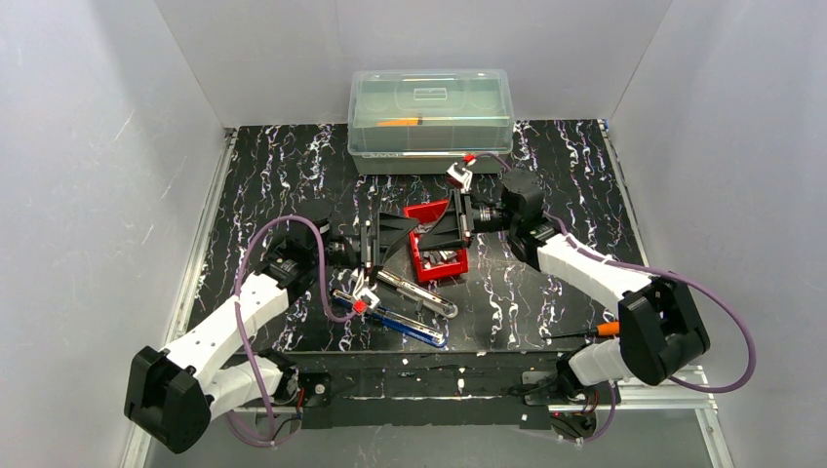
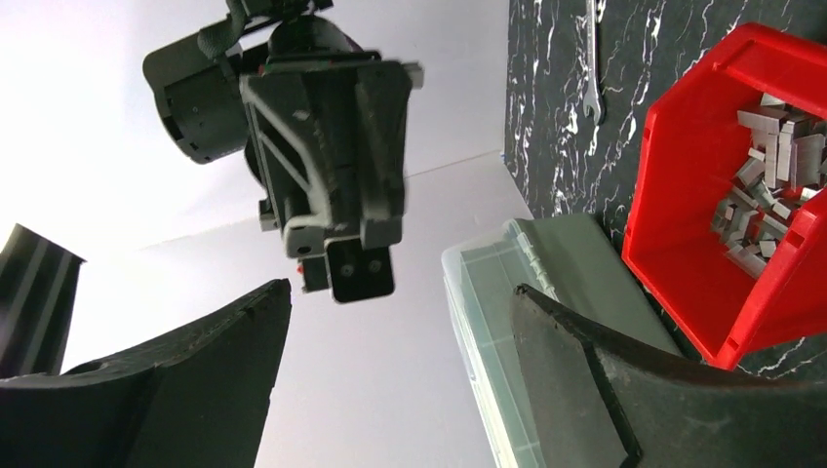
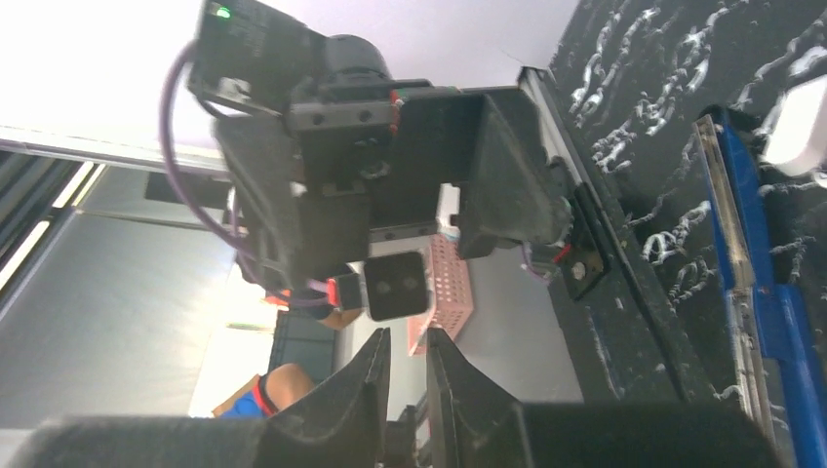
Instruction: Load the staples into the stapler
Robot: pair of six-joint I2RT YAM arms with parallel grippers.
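Note:
My left gripper is open, its fingers wide apart with nothing seen between them. My right gripper is open by a narrow gap, and I see nothing held in it. In the top view the two grippers face each other, their fingers close together above the red bin (image 1: 462,266). Loose silver staples (image 2: 770,175) lie in that bin. Towards the front lies the blue stapler part (image 1: 405,327). A long silver part (image 1: 429,297) rests beside it, its rear end covered by the left gripper.
A lidded clear-green box (image 1: 429,117) stands at the back. An orange-handled screwdriver (image 1: 607,330) lies at the front right. A wrench (image 2: 593,93) shows behind the bin in the left wrist view.

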